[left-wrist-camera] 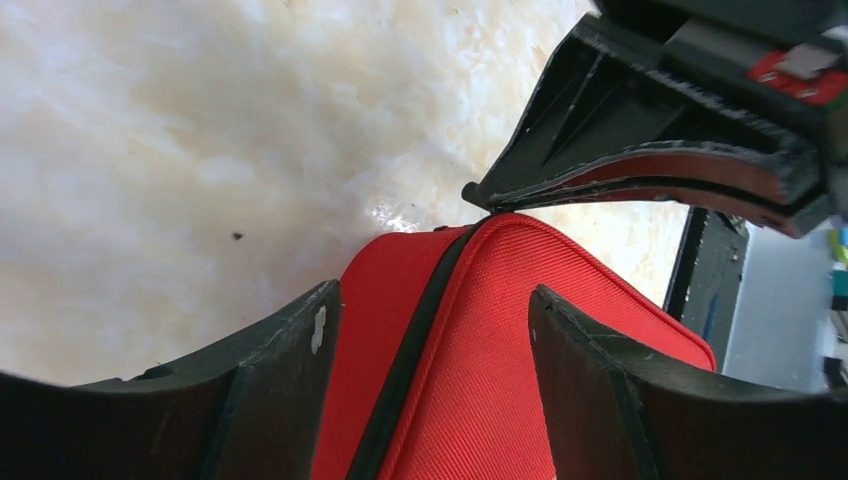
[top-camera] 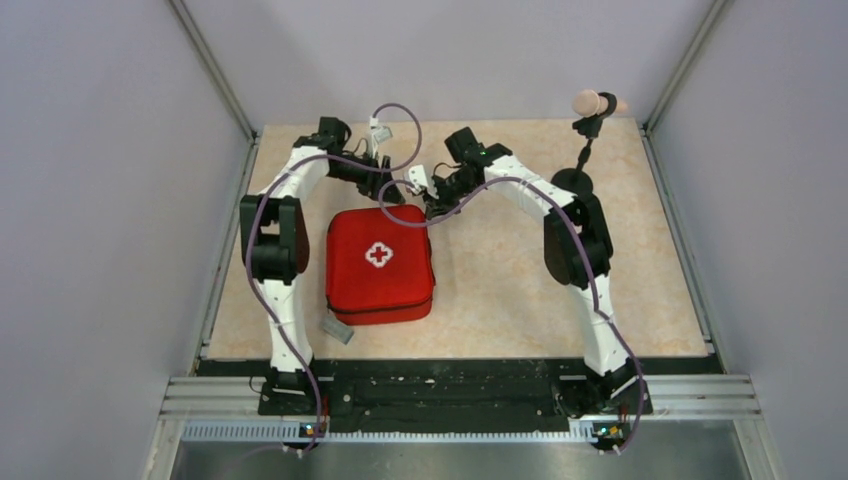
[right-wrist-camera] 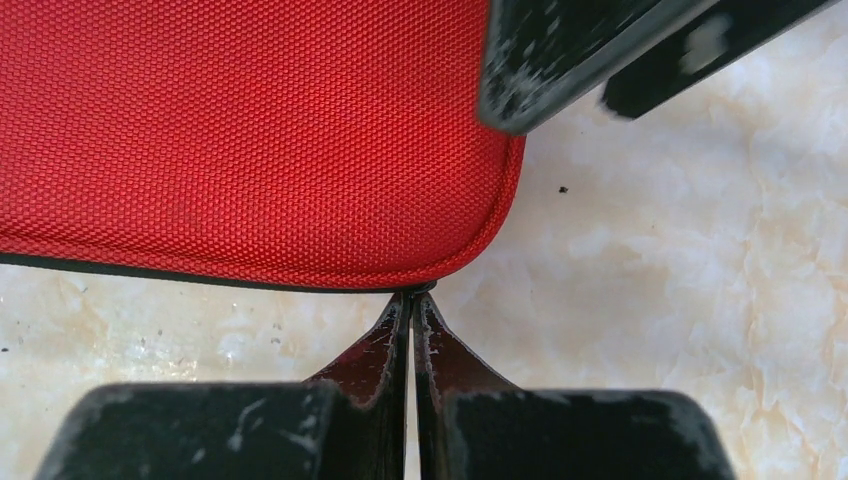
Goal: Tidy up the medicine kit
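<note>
A closed red medicine kit (top-camera: 380, 260) with a white cross lies on the left half of the table. My left gripper is open over its far edge, with red fabric and the black zipper band (left-wrist-camera: 418, 330) showing between the spread fingers. At the far right corner of the kit, my right gripper is shut. Its fingertips meet at the zipper edge, where a small dark tab (right-wrist-camera: 422, 287) shows; I cannot tell whether they pinch it. The kit's contents are hidden under the lid.
A small grey packet (top-camera: 337, 329) lies at the kit's near left corner. At the far right stands a black-based holder (top-camera: 573, 181). The two grippers are very close together. Much of the table's right side is clear.
</note>
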